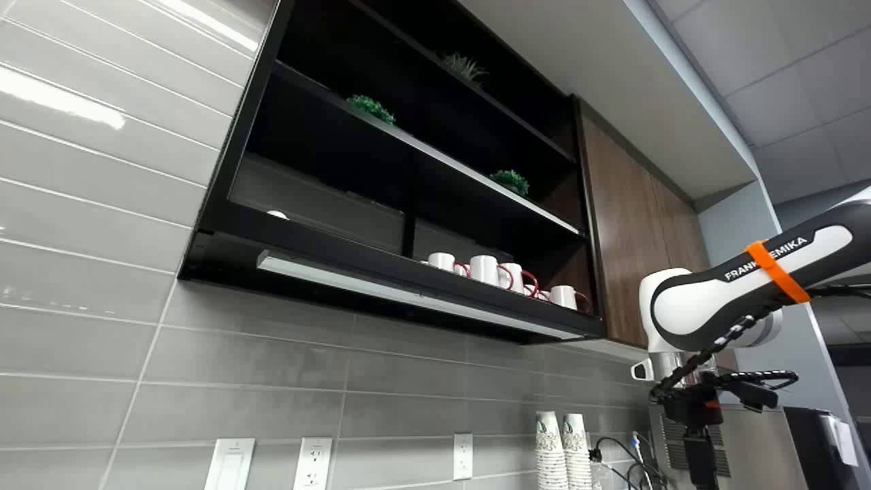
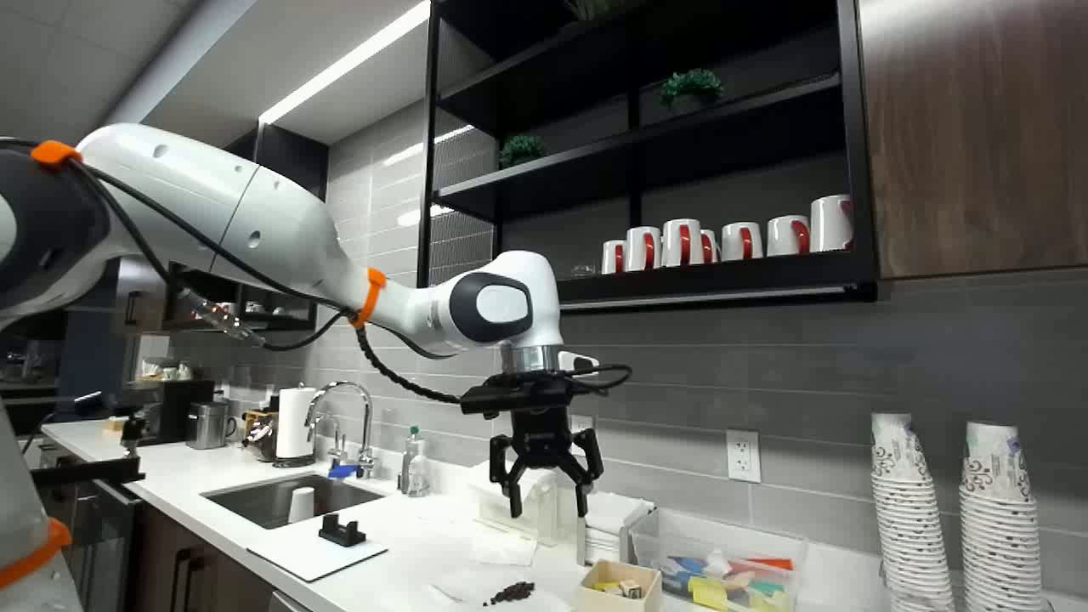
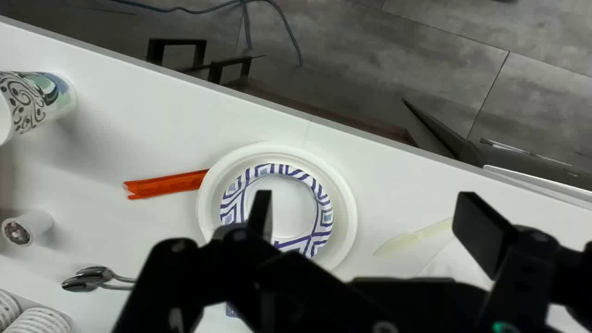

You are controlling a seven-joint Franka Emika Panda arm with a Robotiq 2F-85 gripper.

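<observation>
My gripper (image 2: 548, 500) hangs above the white counter, pointing down, its fingers wide apart. Nothing sits between the fingers in the wrist view. Below, a paper bowl with a blue pattern (image 3: 325, 217) rests on a larger white plate (image 3: 347, 222), partly hidden by the left finger (image 3: 261, 210). An orange strip (image 3: 166, 184) touches or runs under the plate's edge. Toward the right finger lies a pale plastic knife (image 3: 413, 237). Two metal spoons (image 3: 94, 277) and a patterned paper cup (image 3: 41, 100) are on the left side of the wrist view.
White mugs (image 2: 681, 245) line the shelf's lowest level beside the arm. Tall stacks of paper cups (image 2: 903, 510) stand at the right. Below the gripper are a small wooden box (image 2: 619, 597) and a clear bin (image 2: 790, 556) of colourful items. The sink (image 2: 250, 500) lies left.
</observation>
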